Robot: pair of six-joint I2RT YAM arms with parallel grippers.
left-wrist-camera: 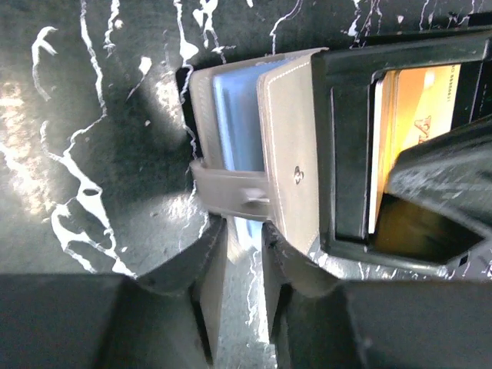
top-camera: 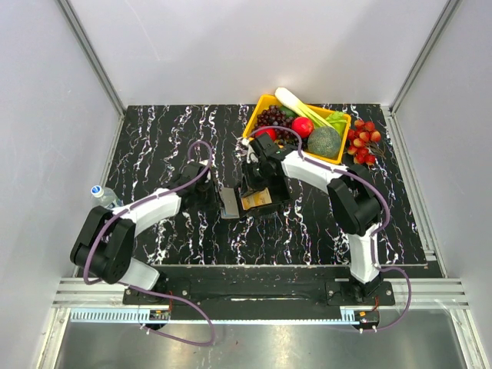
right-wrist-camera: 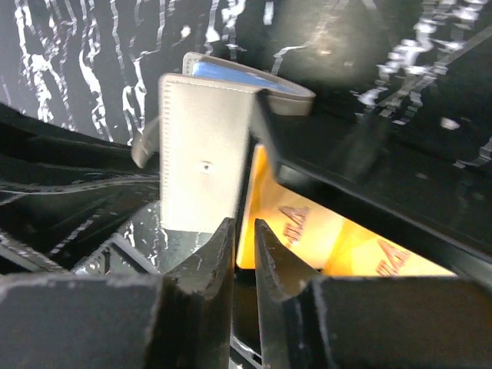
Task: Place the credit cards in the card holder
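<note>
The beige card holder (left-wrist-camera: pixel 288 134) stands on its edge against the black box, a blue card (left-wrist-camera: pixel 240 111) inside it. A beige strap (left-wrist-camera: pixel 231 191) crosses its near end. My left gripper has its fingers parted at that end, part of the holder showing between them; whether they press on it I cannot tell. Orange and yellow credit cards (right-wrist-camera: pixel 307 223) lean in the box. My right gripper stands slightly open over the cards' left edge, beside the box's wall; I see nothing held there. In the top view the arms partly cover the box and holder (top-camera: pixel 230 202).
The black box (top-camera: pixel 265 207) adjoins the holder's right side. Behind it is a yellow basket (top-camera: pixel 250 127) of fruit and vegetables, with red fruit (top-camera: pixel 364 142) to its right. A bottle (top-camera: pixel 105 197) stands at the left edge. The table's front is clear.
</note>
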